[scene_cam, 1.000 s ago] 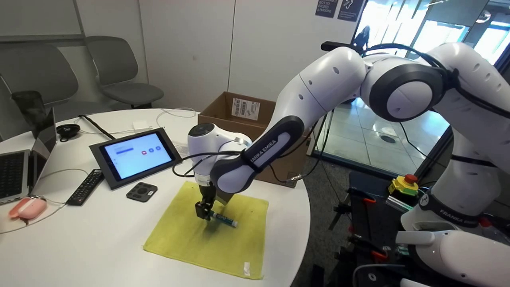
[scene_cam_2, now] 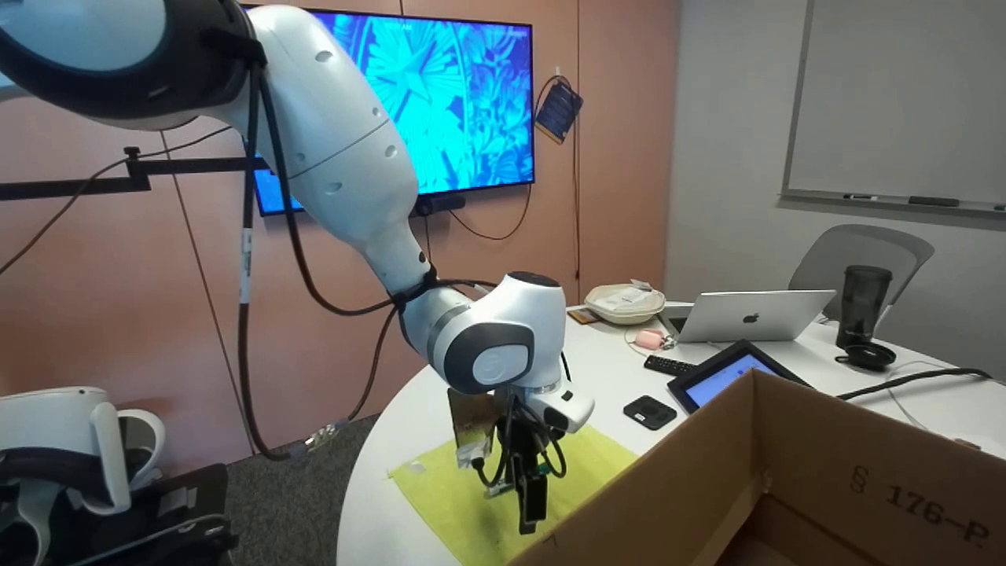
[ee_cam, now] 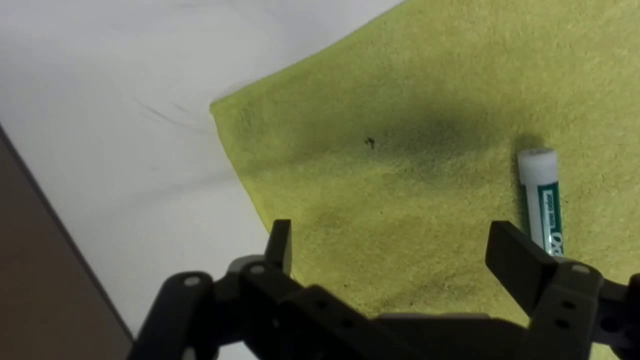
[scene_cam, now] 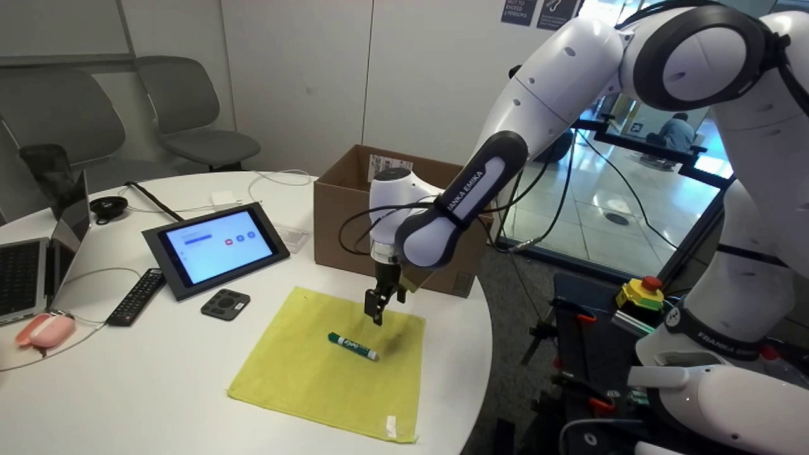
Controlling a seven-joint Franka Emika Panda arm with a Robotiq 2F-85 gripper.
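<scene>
A green and white marker (scene_cam: 352, 346) lies on the yellow cloth (scene_cam: 303, 379), its white end toward the cloth's right side. In the wrist view the marker (ee_cam: 539, 198) shows at the right, partly hidden behind one black finger (ee_cam: 520, 264). My gripper (scene_cam: 384, 309) hangs above the cloth's back right part, apart from the marker. Its fingers stand wide open, and only bare cloth shows between them in the wrist view. From the second exterior side, the arm's end and cables hide most of the marker.
Just behind my gripper stands an open cardboard box (scene_cam: 345, 227). Left of the cloth are a small black device (scene_cam: 225, 304), a tablet (scene_cam: 220, 246), a remote (scene_cam: 136, 296) and a laptop (scene_cam: 23, 277). A pink case and a white cable lie on the table's front left.
My gripper has risen and moved right and back, from the marker's green end toward the box. The marker lies about where it was on the cloth.
</scene>
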